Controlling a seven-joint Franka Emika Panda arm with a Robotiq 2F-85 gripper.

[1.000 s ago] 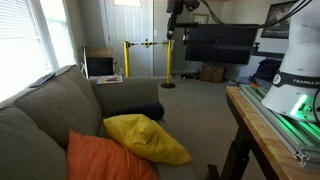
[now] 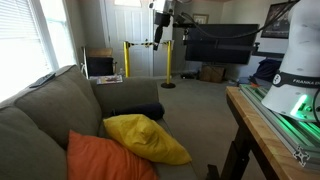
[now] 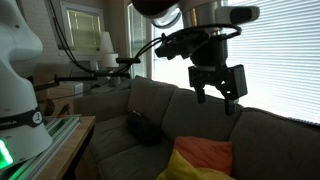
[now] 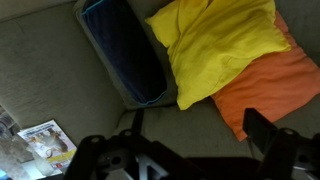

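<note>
High above the sofa hangs my gripper (image 3: 215, 98), its fingers wide apart and nothing between them. In the wrist view a yellow pillow (image 4: 215, 45) lies below, just beyond the open gap of the gripper. An orange pillow (image 4: 270, 90) sits partly beneath the yellow one, towards the right finger. To the left is a dark blue bolster (image 4: 125, 50), apart from the gripper. Exterior view 1 has the yellow pillow (image 2: 147, 138) on the seat beside the orange pillow (image 2: 105, 160), with the bolster (image 2: 152, 110) near the far arm.
The grey sofa (image 2: 45, 115) runs along the window wall. Magazines (image 4: 50, 140) lie at the lower left of the wrist view. A wooden table (image 2: 265, 135) carries the robot base at the right. The air around the gripper is clear.
In exterior view 1 my gripper has moved left, over the sofa side, and its fingers now show spread to either side. The pillows and bolster have stayed put.
</note>
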